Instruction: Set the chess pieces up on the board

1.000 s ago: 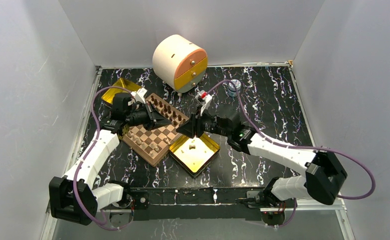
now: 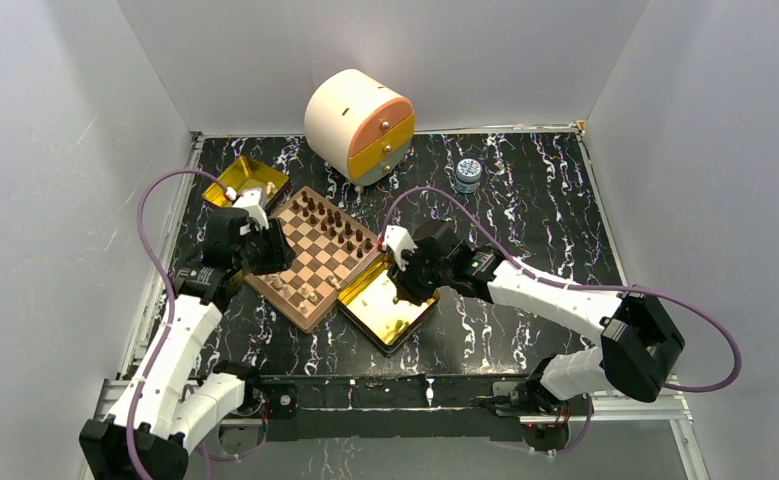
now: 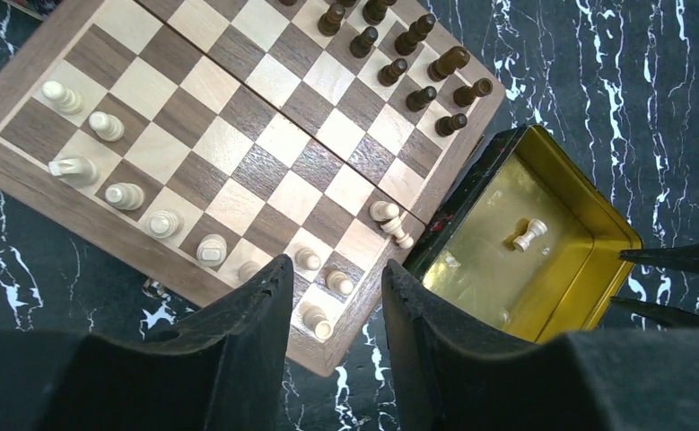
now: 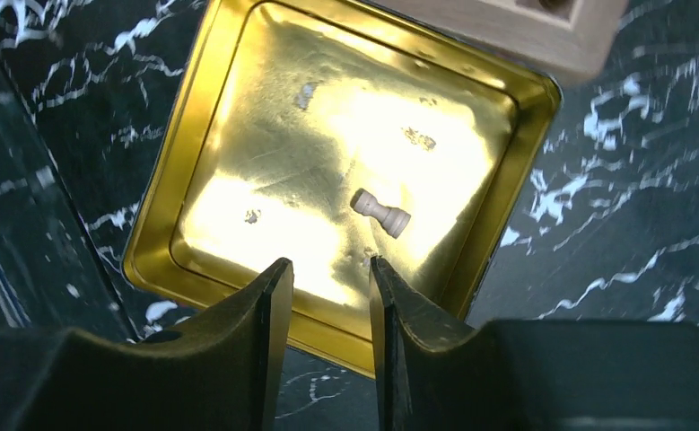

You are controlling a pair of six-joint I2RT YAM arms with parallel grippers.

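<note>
The wooden chess board carries dark pieces standing along its far side. Light pieces stand along the near side, and by one corner a light pawn lies tipped against another light piece. My left gripper is open above the near side of the board, with nothing held. A single light piece lies on its side in the gold tray. Over that tray hovers my right gripper, its fingers apart and empty, with the piece beyond the tips.
A second gold tray sits behind the left arm, partly covered by it. The round drawer cabinet stands at the back, and a small jar is right of it. Bare marble table spreads to the right.
From near each other about the board, the arms have drawn apart: my left gripper moved left, my right one rightward and down over the tray. The lying piece is now mostly hidden from above.
</note>
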